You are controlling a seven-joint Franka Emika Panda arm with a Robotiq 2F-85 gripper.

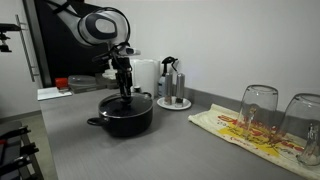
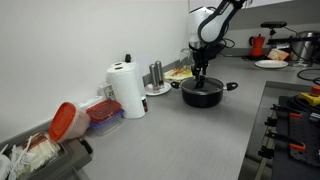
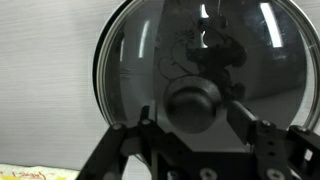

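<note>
A black pot with two side handles stands on the grey counter. Its glass lid rests on top, with a round black knob at the centre. Just above the lid, my gripper points down with its fingers open on either side of the knob. From the wrist view I cannot tell whether the fingers touch the knob. In the second exterior view the pot sits below the gripper, and the lid lies level on it.
Two upturned glasses stand on a yellow patterned cloth at the right. Behind the pot are a plate with bottles and a paper towel roll. The front counter is clear.
</note>
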